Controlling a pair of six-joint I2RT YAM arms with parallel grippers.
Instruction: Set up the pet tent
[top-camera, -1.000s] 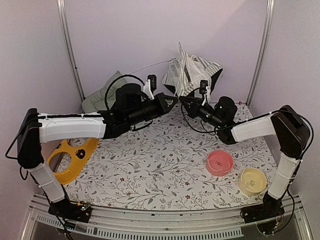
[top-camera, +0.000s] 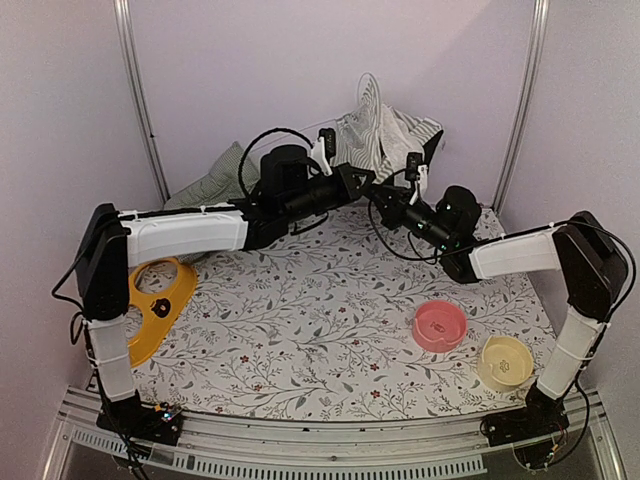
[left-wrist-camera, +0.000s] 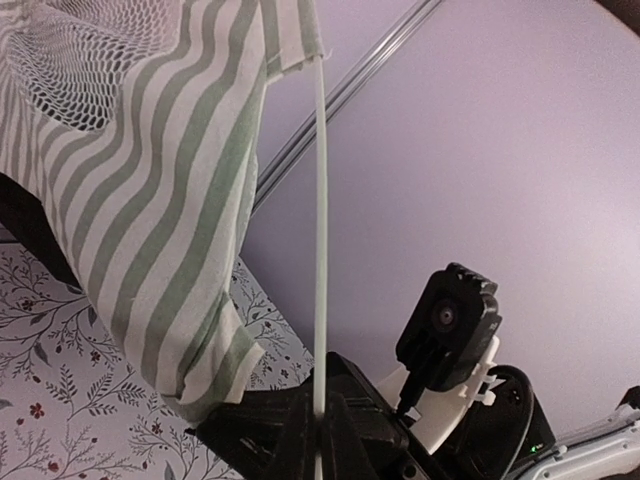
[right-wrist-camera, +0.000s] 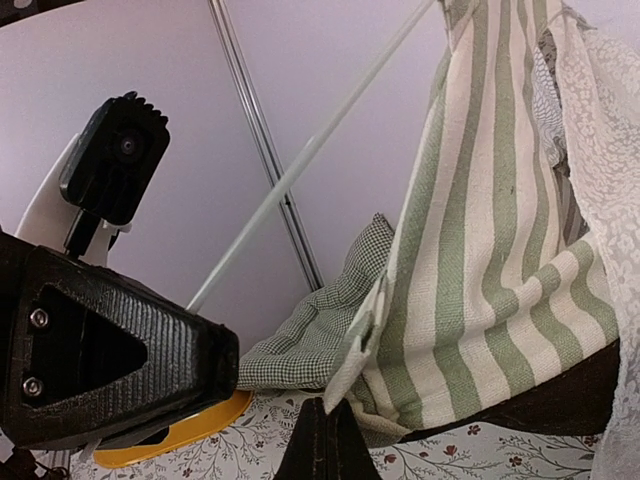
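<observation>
At the back of the table stands the pet tent (top-camera: 385, 130), with green-and-white striped fabric (left-wrist-camera: 185, 190) and a mesh part. A thin pale pole (left-wrist-camera: 320, 230) comes out of the fabric's upper edge. It runs down between the fingertips of my left gripper, which is shut on it. My right gripper is shut on a gathered edge of the striped fabric (right-wrist-camera: 470, 230). In the top view the tips of both grippers almost meet in front of the tent. The pole's lower end is hidden.
A green checked cushion (top-camera: 215, 180) lies at the back left, behind my left arm. A yellow board with holes (top-camera: 160, 315) is at the left. Pink (top-camera: 440, 326) and cream (top-camera: 505, 362) bowls stand at the front right. The table's middle is clear.
My left gripper has moved right, up to the right gripper's tip. The pole above the tent has bent into a tighter loop. The right arm has shifted only slightly.
</observation>
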